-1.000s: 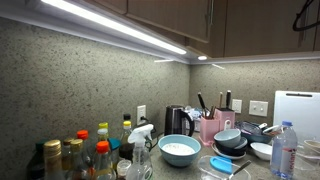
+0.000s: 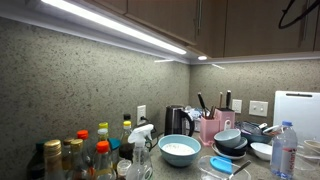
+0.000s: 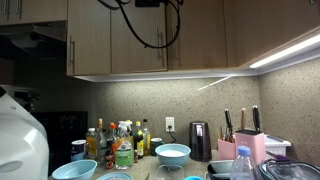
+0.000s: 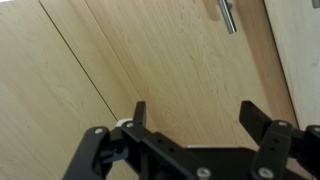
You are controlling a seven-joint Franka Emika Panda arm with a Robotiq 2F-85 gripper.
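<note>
My gripper stands open in the wrist view, its two dark fingers wide apart and nothing between them. It faces light wooden cabinet doors (image 4: 110, 70). A metal bar handle (image 4: 228, 15) shows near the top of that view, beyond the fingertips and apart from them. In exterior view 2 the upper cabinets (image 3: 110, 40) have upright bar handles, and a black cable loops in front of them. The gripper's fingers cannot be made out in either exterior view.
Below, the counter is crowded: sauce bottles (image 2: 103, 160), a spray bottle (image 3: 124, 148), a pale blue bowl (image 2: 180, 150), a kettle (image 3: 200, 142), a pink knife block (image 2: 212, 128) and a water bottle (image 2: 285, 150). A white arm part (image 3: 22, 140) fills the left of exterior view 2.
The black cable at the top right of exterior view 1 has shifted slightly between a second ago and now. The things on the counter have not moved.
</note>
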